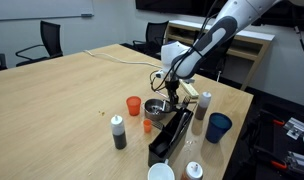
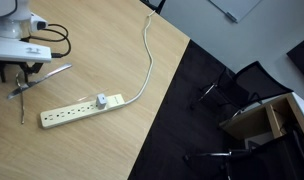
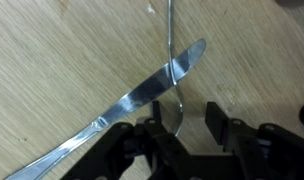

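Note:
In the wrist view my gripper has its dark fingers apart, low over the wooden table. A thin silver utensil (image 3: 171,38) runs down into the gap between them, with free space on both sides; its lower end is hidden by the gripper. A silver knife (image 3: 134,98) lies slantwise on the table, crossing the utensil just beyond the fingertips. From the second exterior view, the knife (image 2: 44,80) and the thin utensil (image 2: 21,103) show in front of the white gripper body; the fingertips are largely hidden there.
A white power strip (image 2: 70,113) lies beside the utensils. Close to the arm stand a metal pot (image 1: 154,114), a long black box (image 1: 164,147), a red cup (image 1: 133,105) and a blue cup (image 1: 219,126). The table's left side is clear.

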